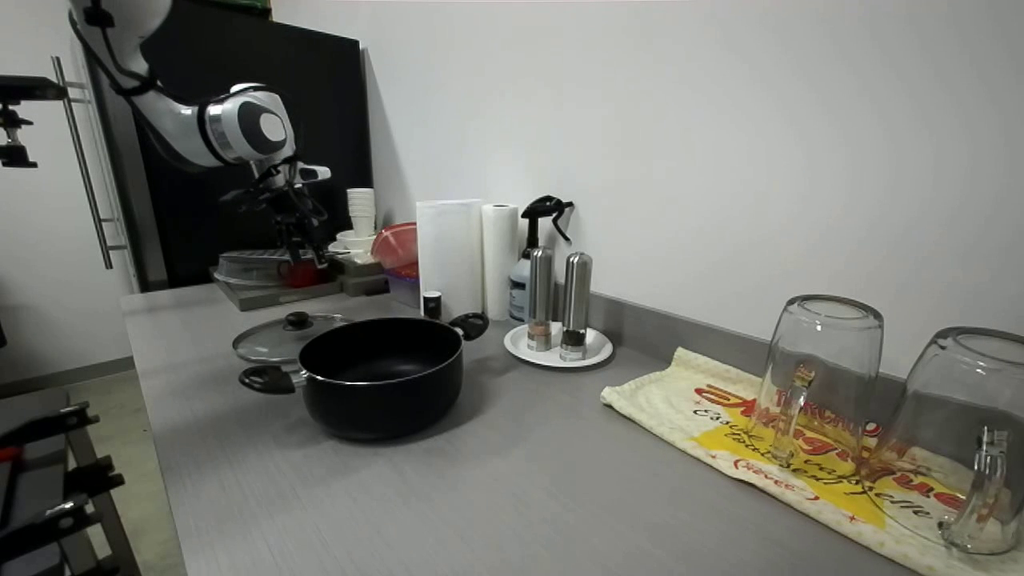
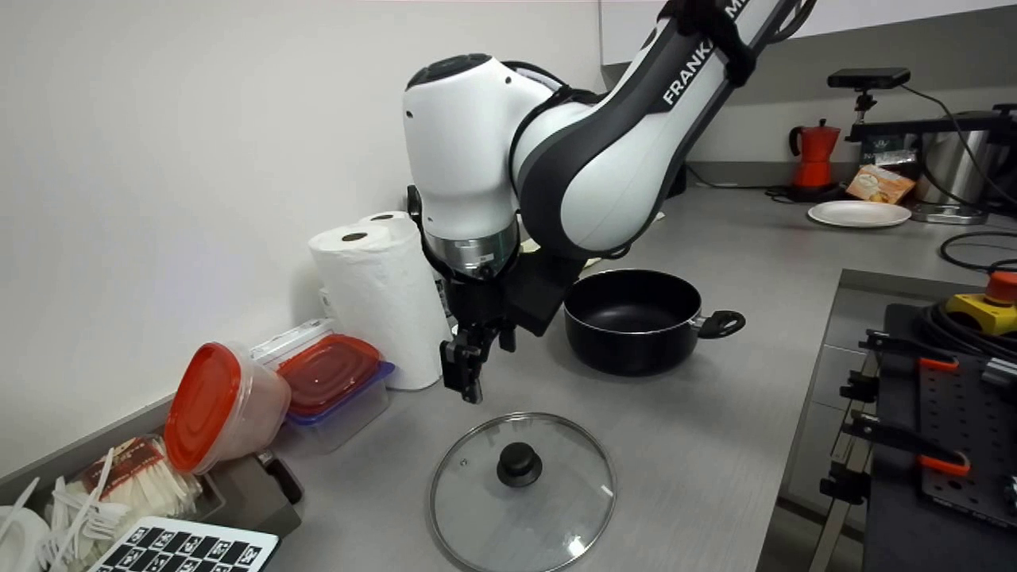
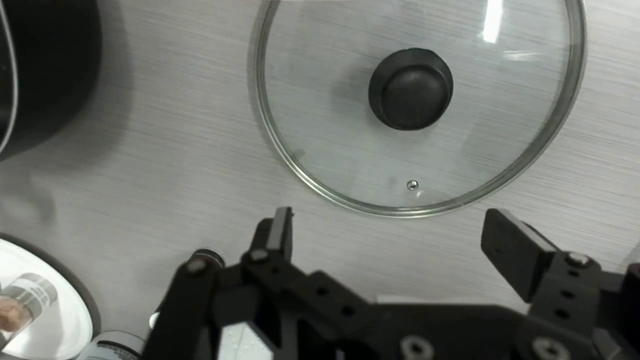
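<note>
A round glass lid [image 2: 562, 477] with a black knob [image 2: 519, 464] lies flat on the grey counter. Beside it stands an empty black pot [image 2: 634, 319], whose dark side also shows at the upper left of the wrist view. My gripper [image 2: 467, 367] hangs above the counter on the wall side of the lid, not touching it. In the wrist view the gripper is open, its fingers wide apart with nothing held between them. The lid's rim [image 3: 384, 210] and knob [image 3: 411, 90] appear beyond the fingertips.
Paper towel rolls [image 2: 377, 295] and plastic tubs [image 2: 334, 381] line the wall. Two mills stand on a white plate [image 1: 595, 351]. Glass mugs [image 1: 826, 374] rest upside down on a cloth [image 1: 662, 398]. Bare counter [image 1: 538, 480] lies in front of the pot.
</note>
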